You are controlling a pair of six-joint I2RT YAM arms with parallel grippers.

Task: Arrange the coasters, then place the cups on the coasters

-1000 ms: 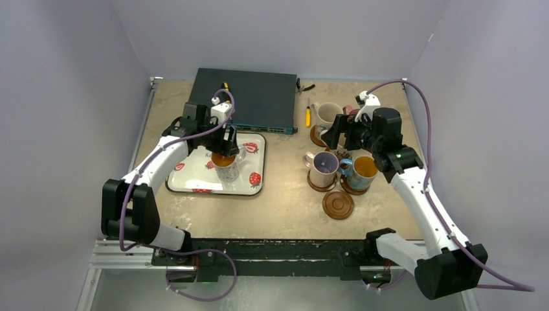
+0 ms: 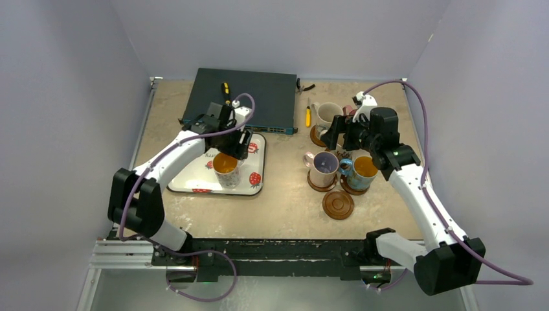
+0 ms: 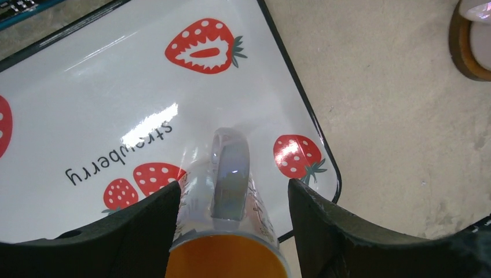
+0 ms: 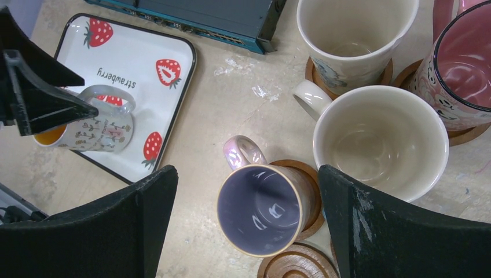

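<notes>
A white patterned cup with an orange inside [image 2: 226, 172] stands on the strawberry tray [image 2: 181, 181]. My left gripper is part open above it; in the left wrist view the cup handle [image 3: 230, 188] appears between the spread fingers, with visible gaps on both sides. An empty brown coaster [image 2: 338, 205] lies on the table in front of the other cups. In the right wrist view my right gripper is open with nothing gripped, above a purple-lined cup [image 4: 260, 211].
Several cups on coasters crowd the right side, including a blue cup [image 2: 360, 173] and a cream cup [image 4: 379, 142]. A dark flat box [image 2: 252, 97] fills the back, with a yellow-handled tool [image 2: 308, 116] beside it. Bare table [image 2: 285, 175] separates tray and coasters.
My left gripper has shifted to the right, from above the cup's rim toward its handle side. The cup appears to have stayed in place on the tray. The right arm looks nearly still.
</notes>
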